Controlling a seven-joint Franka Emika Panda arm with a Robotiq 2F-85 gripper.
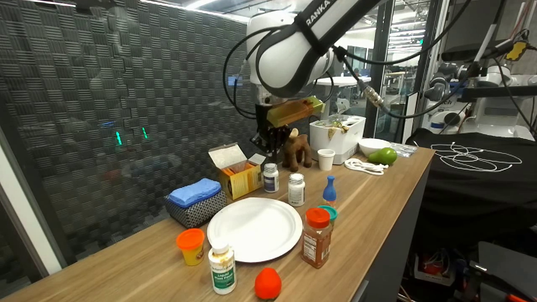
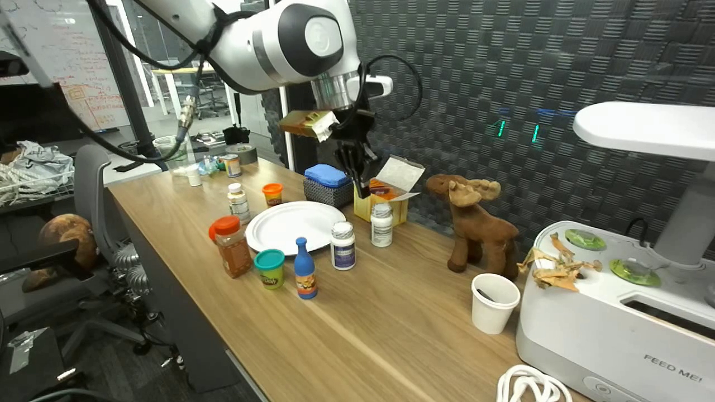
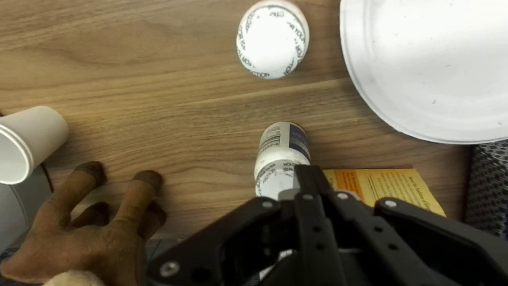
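My gripper is shut, its fingertips meeting with nothing between them. Past the fingertips in the wrist view stands a white pill bottle with a blue-and-white label [image 3: 283, 145], partly covered by the fingers. Exterior view 1 shows this same bottle [image 1: 270, 179] upright on the table beside the yellow box, with my gripper [image 1: 275, 153] above it and apart from it. A second white pill bottle [image 3: 272, 40] stands nearer the plate [image 1: 255, 229]; its printed lid faces the wrist camera.
An open yellow box [image 1: 241, 179] and a blue cloth on a patterned box [image 1: 195, 201] flank the plate. A brown plush moose [image 2: 479, 224] and a paper cup [image 2: 494, 305] stand on the other side. Bare wood [image 2: 375, 315] lies along the table's front.
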